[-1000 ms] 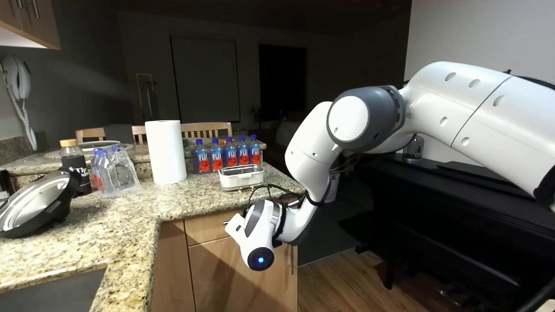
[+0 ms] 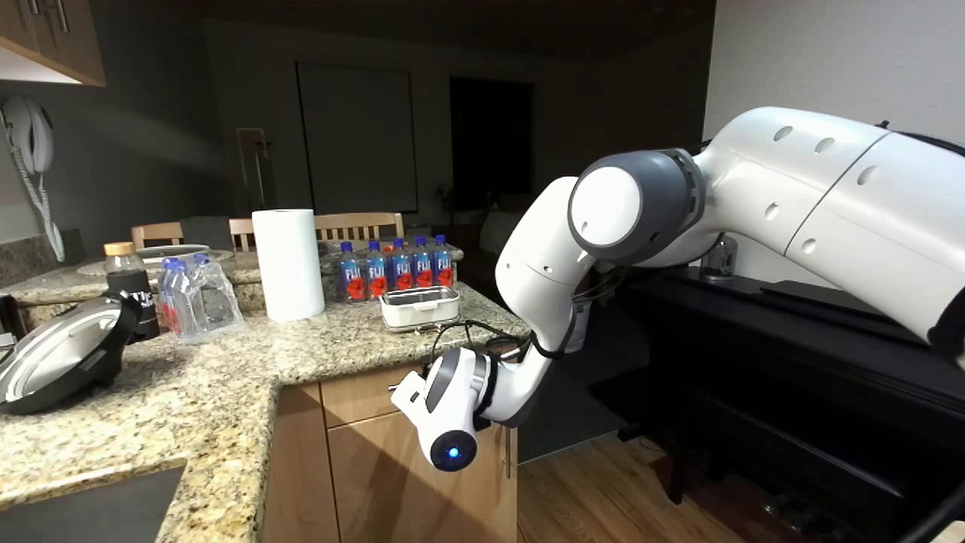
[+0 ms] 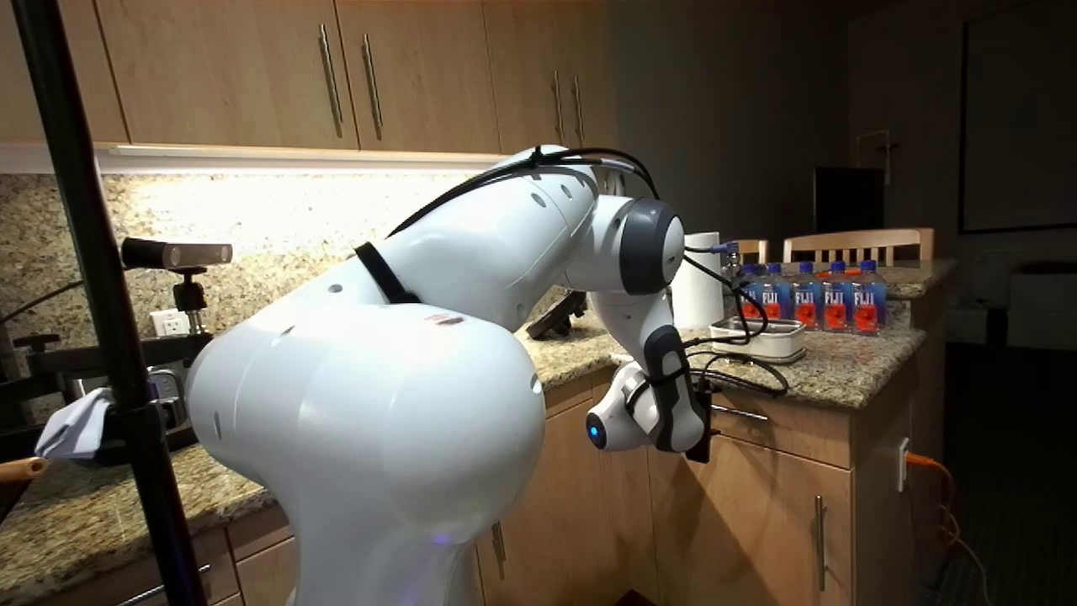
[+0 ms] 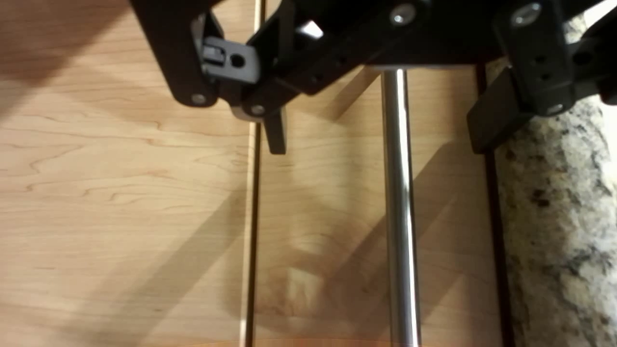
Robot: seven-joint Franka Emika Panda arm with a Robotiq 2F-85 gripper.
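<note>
In the wrist view my gripper is open, one finger (image 4: pixel 275 132) to the left and the other (image 4: pixel 497 113) to the right. A polished metal drawer handle (image 4: pixel 400 220) runs down the picture between them, apart from both fingers. Behind it is the light wooden drawer front (image 4: pixel 324 231). From the second exterior view, the arm's wrist (image 3: pixel 646 404) hangs low before the drawer, where part of the same handle (image 3: pixel 742 412) shows to its right. The fingers are mostly hidden in both exterior views.
The granite counter edge (image 4: pixel 561 231) lies close to the right finger. Above the drawer, a white container (image 2: pixel 421 308), a paper towel roll (image 2: pixel 287 265) and several water bottles (image 2: pixel 398 268) stand on the counter. A lower cabinet door (image 3: pixel 752 515) has a vertical handle (image 3: pixel 819 542).
</note>
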